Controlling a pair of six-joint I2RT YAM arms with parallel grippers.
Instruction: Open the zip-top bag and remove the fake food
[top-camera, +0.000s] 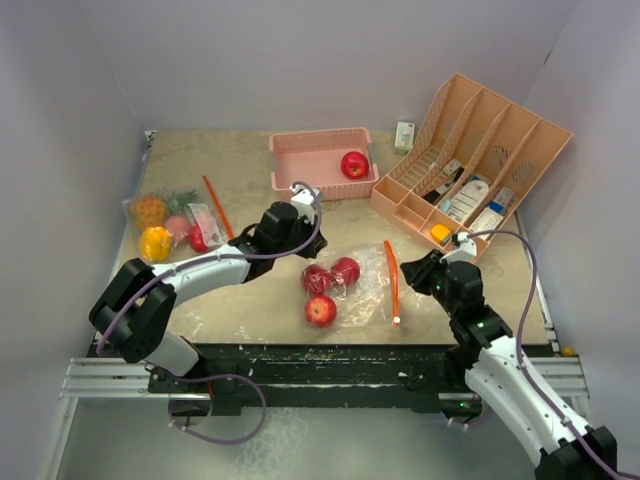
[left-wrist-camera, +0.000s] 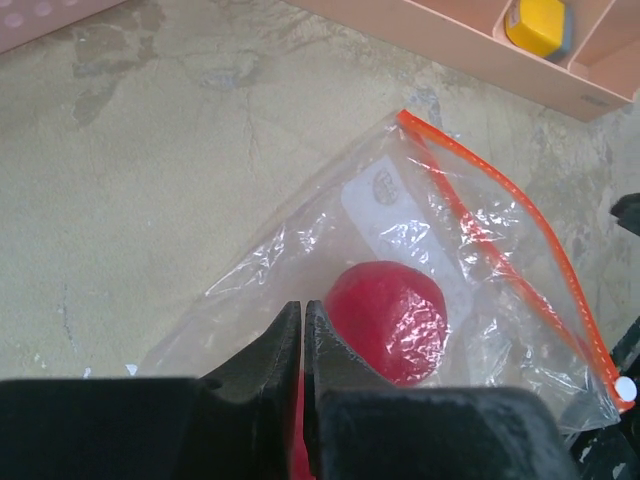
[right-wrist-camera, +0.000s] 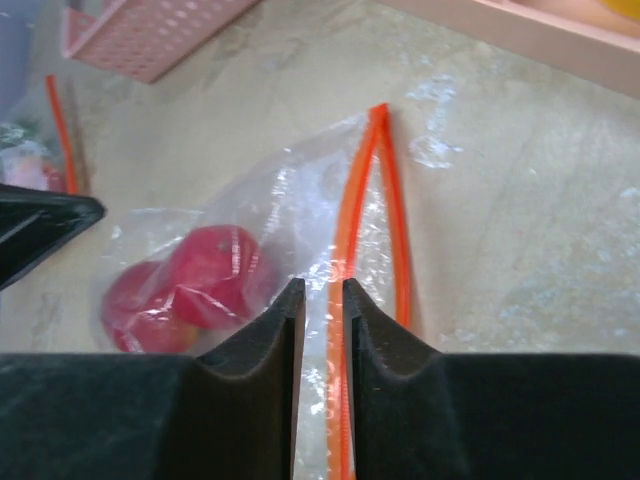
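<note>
A clear zip top bag with an orange zip (top-camera: 393, 280) lies on the table's front middle, holding red fake apples (top-camera: 320, 309); in the left wrist view a red fruit (left-wrist-camera: 385, 322) shows through the plastic. My left gripper (top-camera: 312, 246) is shut above and behind the bag, nothing visible between its fingers. My right gripper (top-camera: 415, 272) is just right of the zip; in the right wrist view its fingertips are close together with a narrow gap, over the orange strip, not visibly holding it.
A pink basket (top-camera: 300, 155) with one apple stands behind, beside a peach divided organizer (top-camera: 420, 212) holding small items. A second bag of fake food (top-camera: 170, 222) lies at the left. Bare table separates them.
</note>
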